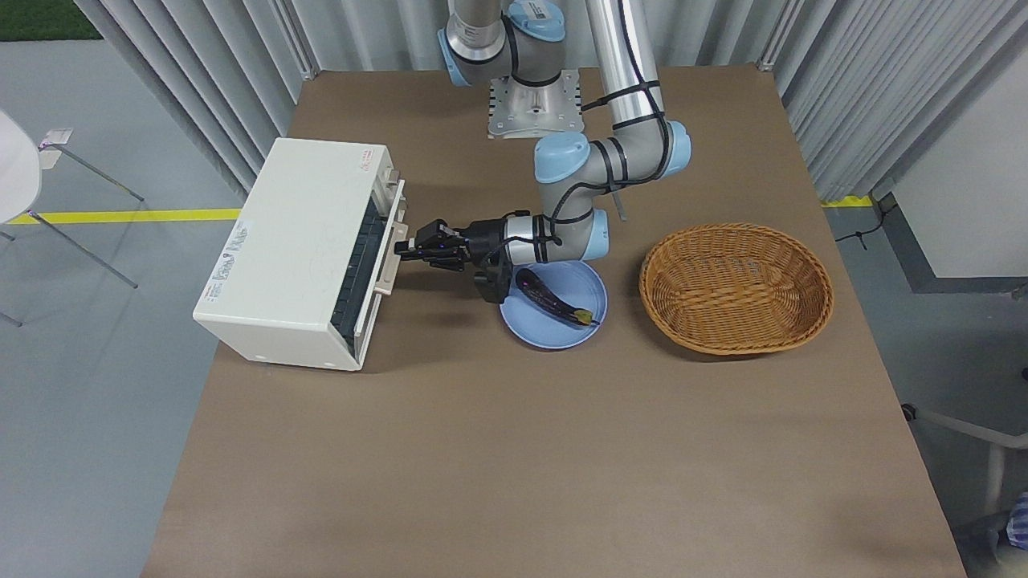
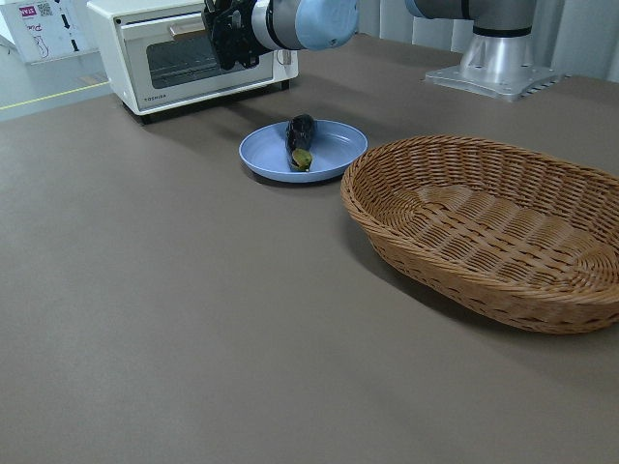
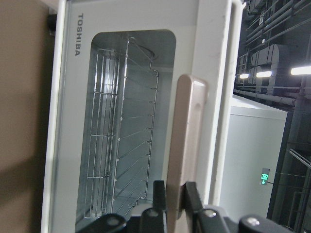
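Note:
A white Toshiba toaster oven (image 1: 289,241) stands on the left of the table, its glass door (image 3: 129,126) tilted part way open. My gripper is shut on the door's handle (image 3: 187,131); in the front view the gripper (image 1: 402,249) reaches it from the right. Below the wrist, a dark eggplant (image 1: 549,297) with a green stem lies on a blue plate (image 1: 540,332), seen also in the left view.
A wicker basket (image 1: 736,289) sits at the right of the table (image 1: 559,453). The robot's base is at the back. The front half of the table is clear.

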